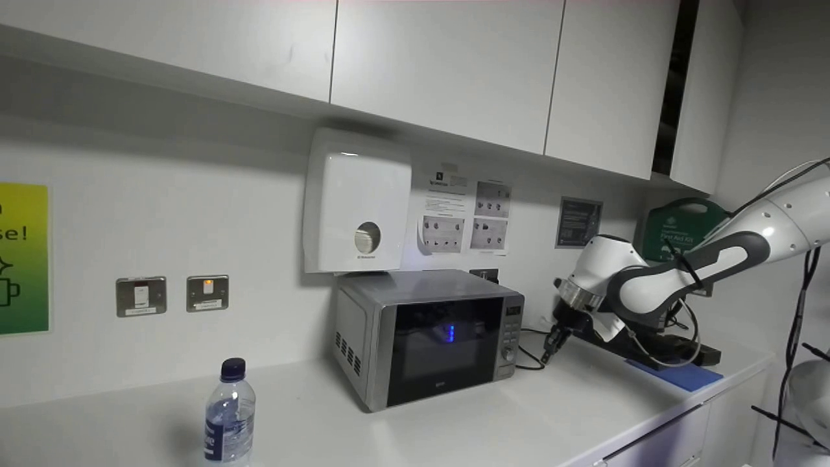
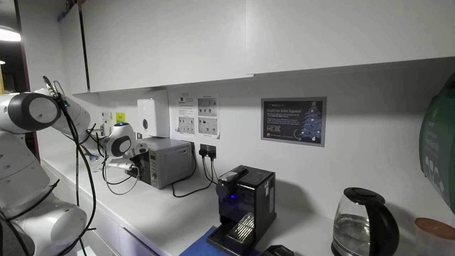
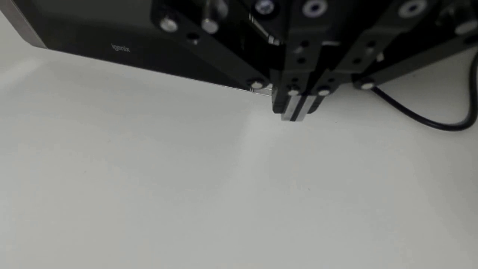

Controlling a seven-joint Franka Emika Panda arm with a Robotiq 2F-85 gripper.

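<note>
My gripper is shut, and nothing shows between its fingertips. In exterior view 1 the gripper is tilted down over the counter, to the right of the silver microwave. The microwave's door is closed. From the wrist, the lower edge of the microwave's dark front runs behind the gripper, with the brand name readable. Exterior view 2 has the wrist of the arm in front of the microwave, hiding much of its door; the fingertips are hard to make out there.
A water bottle stands on the counter left of the microwave. A black coffee machine sits on a blue mat, with a glass kettle farther right. A black cable lies beside the microwave. The counter's front stretch is clear.
</note>
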